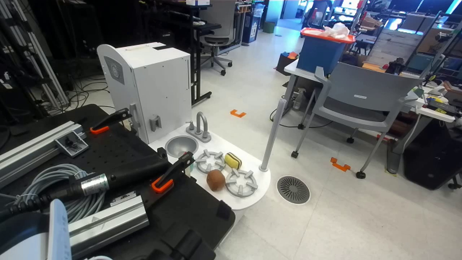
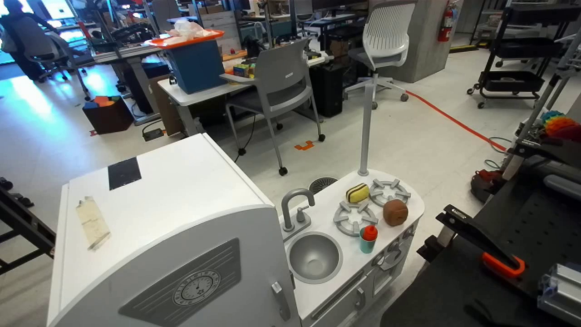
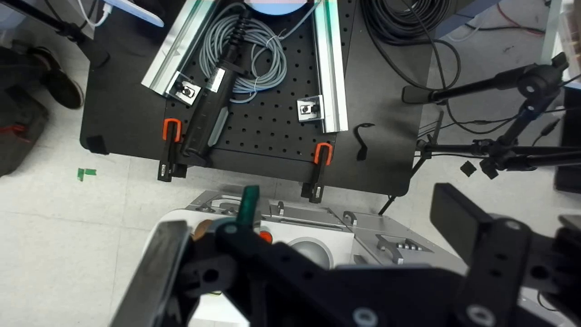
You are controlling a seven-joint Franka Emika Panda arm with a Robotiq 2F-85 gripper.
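My gripper is open in the wrist view, its fingers wide apart and nothing between them. Neither exterior view shows it. Below it lies the white toy kitchen, partly hidden by the gripper. On its counter (image 2: 344,188), a brown roundish object (image 2: 395,212) rests at the edge of a grey burner. A yellow object with dark stripes (image 2: 357,193) lies beside the burners. Near the front edge stands a teal cup (image 2: 367,244) with a red-topped item (image 2: 370,232) in it. The grey sink bowl (image 2: 314,258) looks empty.
A black table (image 3: 376,109) adjoins the kitchen, with metal rails, coiled cable and orange-tipped clamps (image 3: 322,155) at its edge. The tall white cabinet (image 2: 163,174), the faucet (image 2: 294,203) and an upright grey post (image 2: 366,128) rise around the counter.
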